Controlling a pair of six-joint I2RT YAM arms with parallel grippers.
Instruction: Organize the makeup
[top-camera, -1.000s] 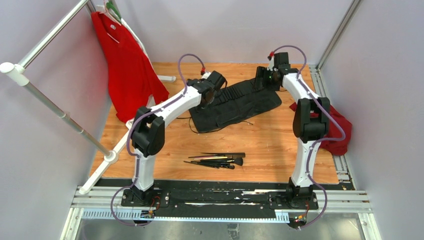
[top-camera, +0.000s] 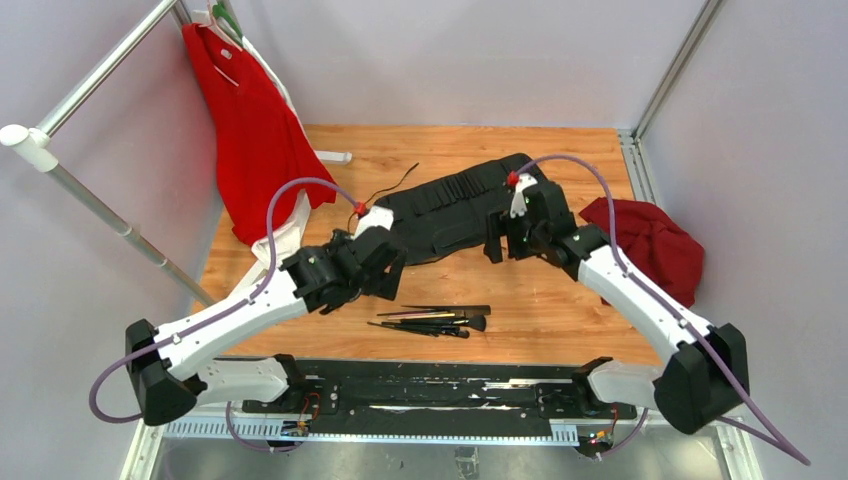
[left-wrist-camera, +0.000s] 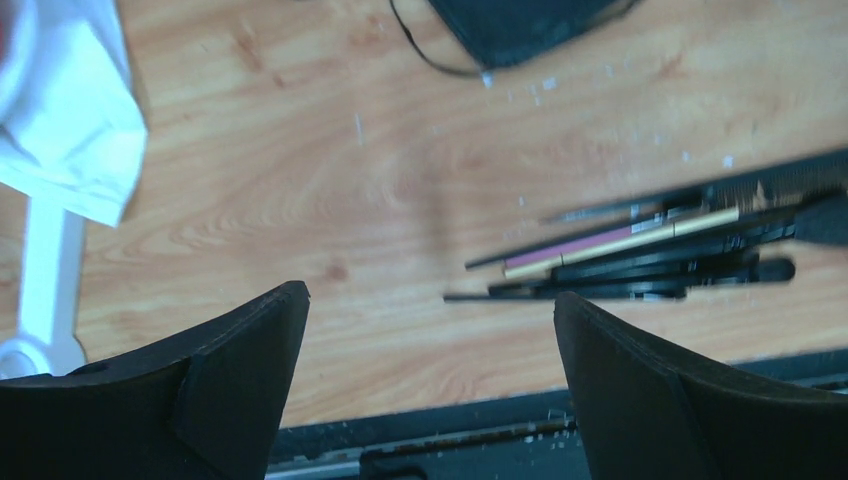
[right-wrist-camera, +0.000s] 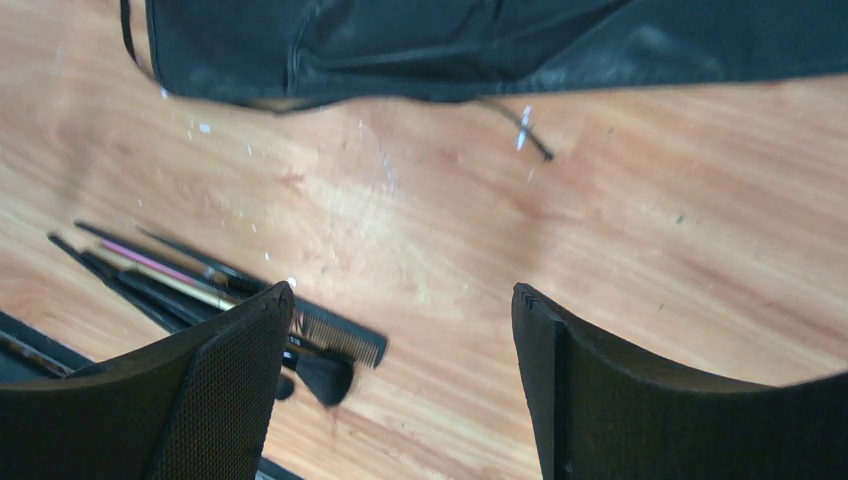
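Note:
A black brush roll (top-camera: 445, 210) lies spread out on the wooden table, its row of narrow slots along the far side. In front of it rests a bunch of makeup brushes (top-camera: 430, 320), with a black comb (right-wrist-camera: 340, 335) beside them. My left gripper hangs above bare wood to the left of the brushes, fingers wide apart and empty. Over the right end of the roll in the top view is my right gripper (top-camera: 497, 238); its wrist view shows it open over bare wood, nothing between the fingers. The arms partly hide the roll's ends.
Red clothing (top-camera: 250, 130) hangs from a metal rack (top-camera: 120, 225) on the left. A dark red cloth (top-camera: 660, 250) lies at the right edge, partly under the right arm. Bare wood lies between the roll and the brushes.
Both arms have drawn back toward the front edge, the left gripper from over the roll's left end to nearer the brushes. The roll and brushes stay in place.

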